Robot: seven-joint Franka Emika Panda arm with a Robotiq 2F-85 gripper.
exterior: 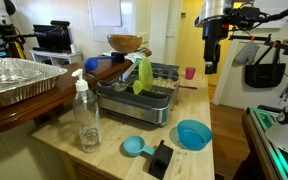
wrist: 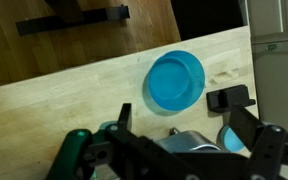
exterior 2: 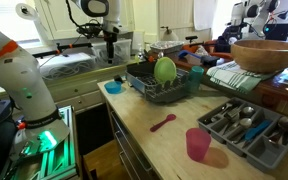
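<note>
Above the counter's front edge hangs my gripper [exterior: 211, 70], well clear of everything below it. In the wrist view its dark fingers [wrist: 125, 117] stand wide apart, open, with nothing held. A blue bowl [exterior: 194, 134] rests on the wooden counter; the wrist view shows the same bowl [wrist: 175, 82] empty. Beside it lie a small blue cup with a handle [exterior: 134, 145] and a black block-like object [exterior: 161, 159]. Behind them a dish rack [exterior: 156, 105] holds a green plate [exterior: 145, 74].
A clear pump bottle [exterior: 86, 118] stands left of the blue cup. Farther along the counter are a red spoon [exterior 2: 163, 122], a pink cup [exterior 2: 197, 144] and a grey cutlery tray [exterior 2: 246, 122]. A wooden bowl [exterior 2: 265, 53] sits on the raised shelf. Bare counter surrounds the red spoon.
</note>
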